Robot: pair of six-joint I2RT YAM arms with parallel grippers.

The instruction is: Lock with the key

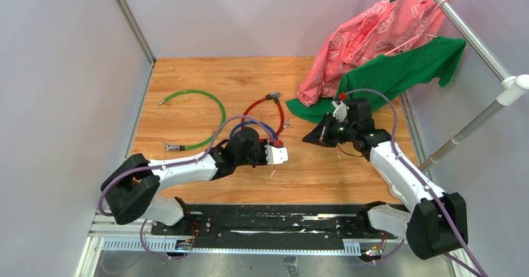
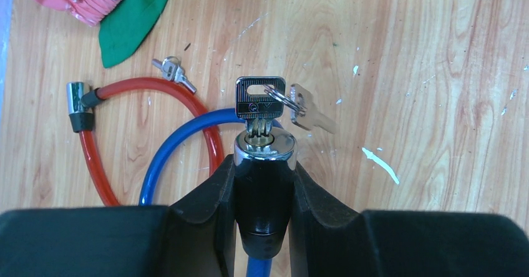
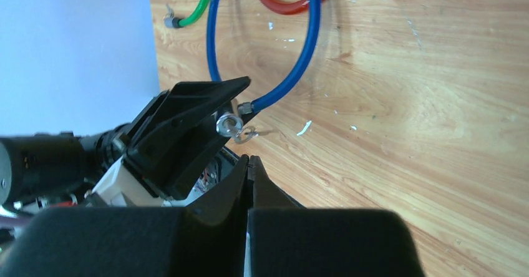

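The blue cable lock's head [image 2: 264, 196], black with a chrome end, points up in the left wrist view. My left gripper is shut on it from both sides. A key [image 2: 248, 110] stands upright in its keyhole, wide face towards this camera, and a second key [image 2: 307, 107] hangs from its ring. In the right wrist view, my right gripper is shut with nothing between its fingers. Beyond its tips, apart from them, are the chrome lock face [image 3: 228, 125] and the hanging key. The top view shows the right gripper clear to the right of the left one.
A red cable lock [image 1: 251, 106] lies behind the left gripper, its own keys [image 2: 175, 72] beside it. On the left of the table is a green cable lock [image 1: 219, 105]. Pink and green cloths [image 1: 399, 71] hang at the back right. The front table area is clear.
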